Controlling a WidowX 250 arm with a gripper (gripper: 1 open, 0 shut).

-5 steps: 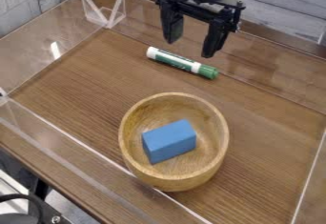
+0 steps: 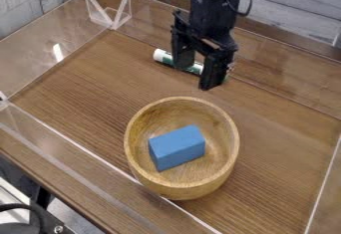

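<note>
My black gripper hangs over the upper middle of the table with its fingers spread open, just in front of a small white-and-green marker-like object, which it partly hides. I cannot tell whether they touch. Lower in the view, a blue block lies in a round wooden bowl.
The wooden table is mostly clear to the left and right of the bowl. A clear plastic piece stands near the upper left edge, and dark cables show at the lower left corner.
My gripper has come down and toward the front, now overlapping the green-and-white object in the view. The bowl and blue block have not moved.
</note>
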